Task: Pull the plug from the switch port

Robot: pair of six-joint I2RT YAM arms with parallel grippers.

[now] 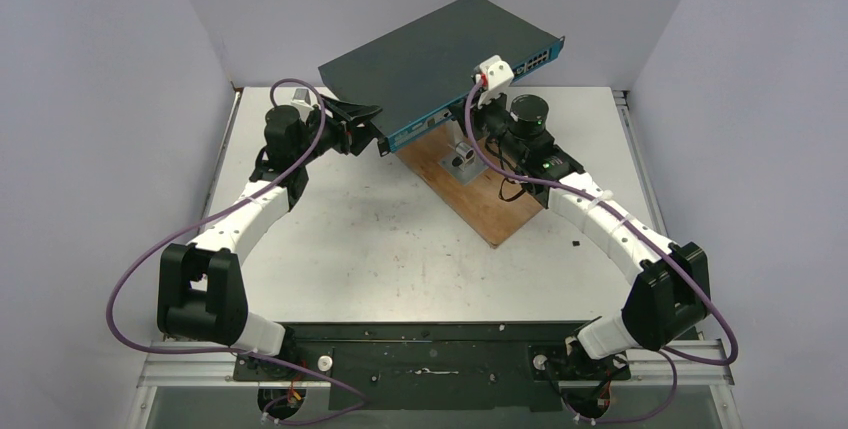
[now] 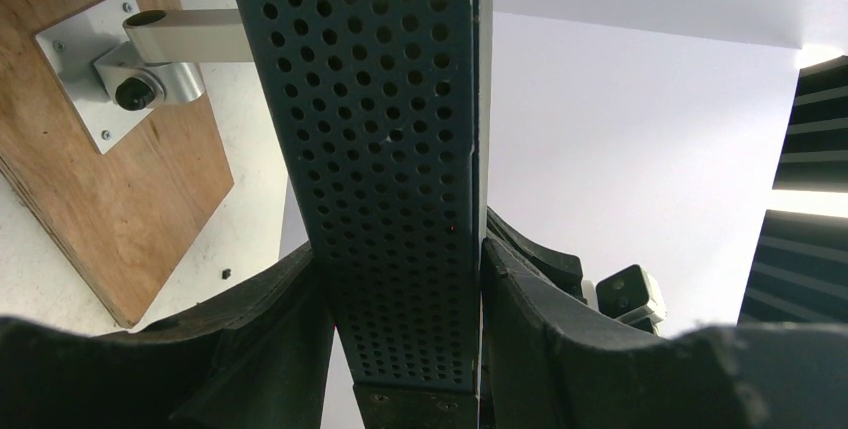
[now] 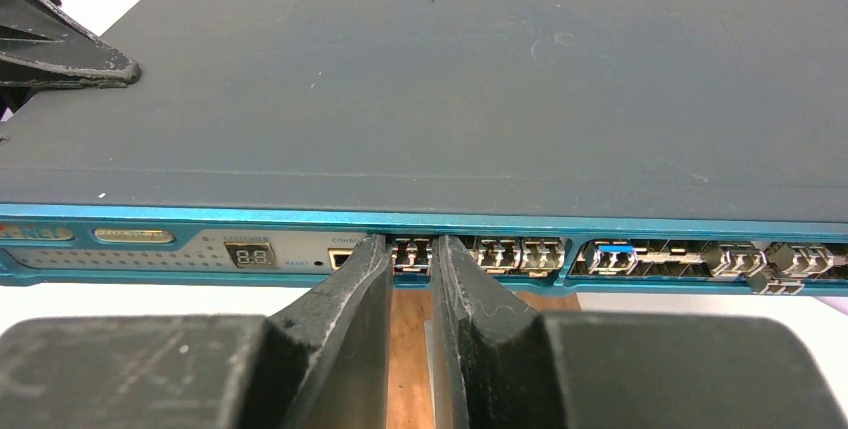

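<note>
The dark switch (image 1: 420,49) is held raised and tilted over a wooden board. My left gripper is shut on its perforated end, which fills the middle of the left wrist view. In the right wrist view the blue front panel (image 3: 200,217) runs across, with a row of ports (image 3: 520,254). My right gripper has its fingertips a little apart at one port in the middle of that row; whether a plug sits between them is unclear.
The wooden board (image 1: 470,209) with a metal bracket (image 2: 90,69) lies beneath the switch. The white table is clear at front and left. Walls stand at back and sides.
</note>
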